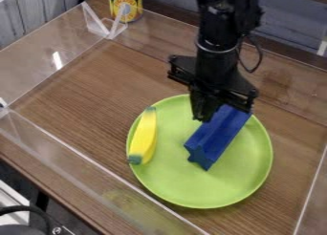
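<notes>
A green plate (192, 186) lies on the wooden counter. On its left side rests a yellow banana-like piece (144, 136) with a green tip. A blue rectangular block (213, 139) lies slanted on the plate's right part. My black gripper (205, 109) hangs from the top over the upper end of the block, partly covering it. Its fingertips are dark and overlapping, and I see nothing held between them; it looks shut.
A can (124, 7) stands at the back left behind clear plastic edging. Clear side panels border the wooden surface (90, 105), which is bare left of the plate. A dark cable shows at the lower left.
</notes>
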